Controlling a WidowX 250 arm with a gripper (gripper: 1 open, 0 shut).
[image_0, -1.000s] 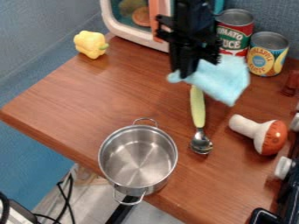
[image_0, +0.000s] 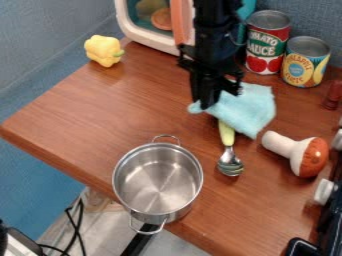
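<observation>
My black gripper (image_0: 203, 95) is low over a light blue cloth (image_0: 251, 112) at the back right of the wooden table, its tip at the cloth's left part; whether it is open or shut is hidden by its dark shape. A spoon with a pale green handle (image_0: 230, 158) lies under the cloth's near edge, its metal bowl toward the front.
A steel pot (image_0: 158, 182) stands front centre, a mushroom toy (image_0: 297, 152) right of the spoon. Cans (image_0: 267, 42), a red-brown bottle (image_0: 333, 96) and a toy oven (image_0: 147, 20) line the back. A yellow toy (image_0: 104, 50) sits back left; the left is clear.
My gripper has moved down and slightly left. The cloth has come down and left, covering more of the spoon's handle.
</observation>
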